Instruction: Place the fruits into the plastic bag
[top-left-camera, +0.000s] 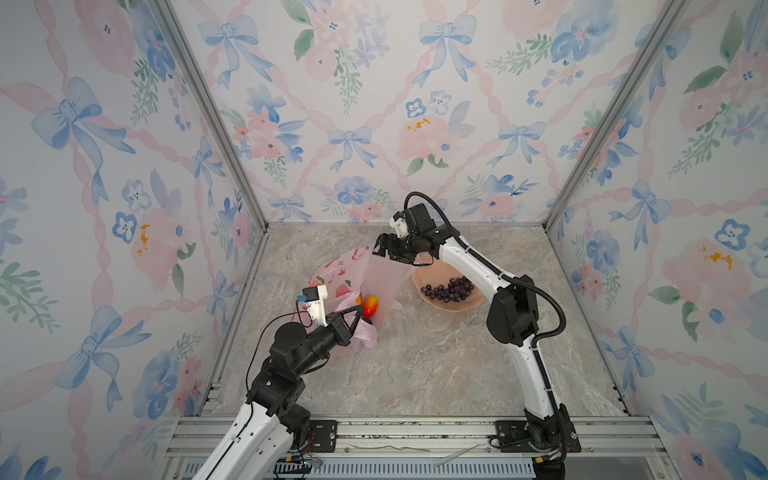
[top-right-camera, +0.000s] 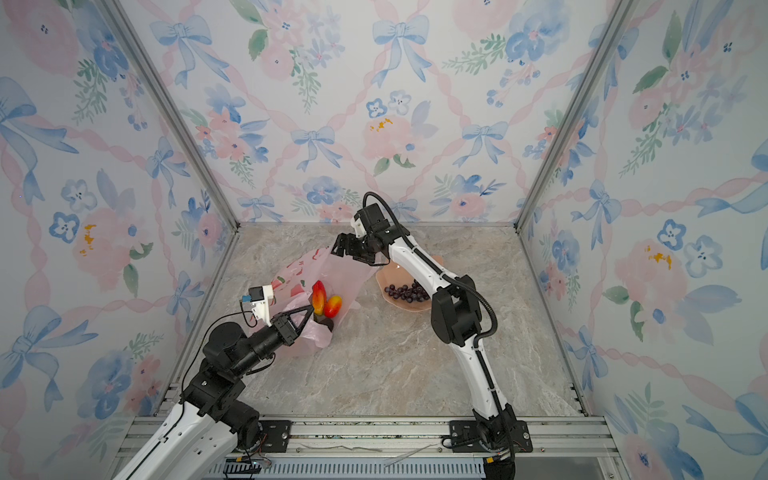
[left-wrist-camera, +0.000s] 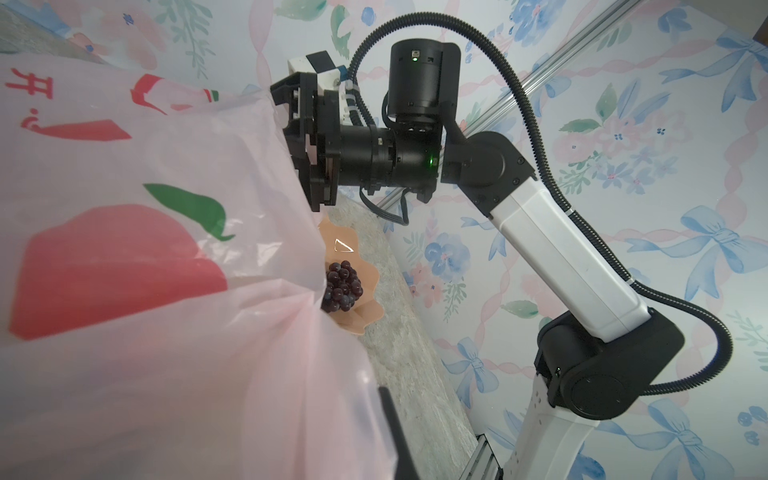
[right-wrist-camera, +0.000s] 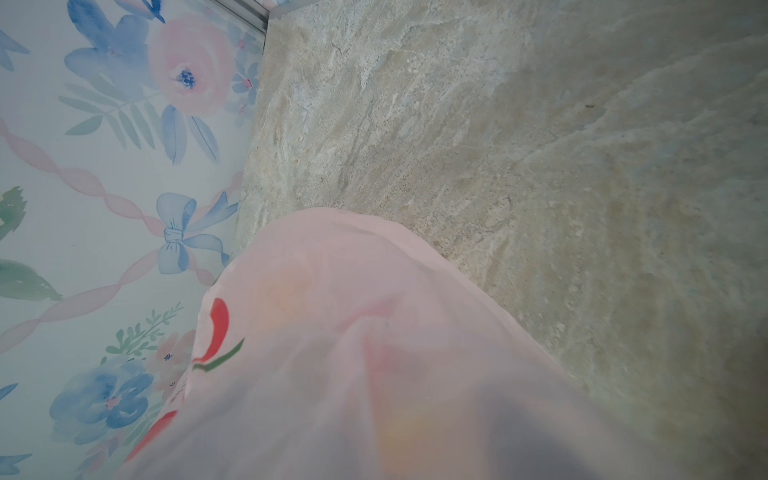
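Observation:
A pink plastic bag (top-left-camera: 388, 280) (left-wrist-camera: 136, 240) with fruit prints stretches between my two arms. Inside its opening sit red-yellow fruits (top-left-camera: 369, 306) (top-right-camera: 333, 306). My left gripper (top-left-camera: 354, 313) is at the near side of the bag, whose film hides much of it; whether it holds film is unclear. My right gripper (top-left-camera: 382, 246) (top-right-camera: 341, 248) is at the bag's upper edge, and whether it is open or shut is hard to make out. The bag fills the lower part of the right wrist view. Dark grapes (top-left-camera: 448, 289) (left-wrist-camera: 342, 284) lie in a peach-coloured bowl (top-left-camera: 432, 301) right of the bag.
The marble table (top-left-camera: 448, 368) is clear in front of the bowl and at the left side. Patterned walls enclose the back and sides. My right arm reaches over the bowl.

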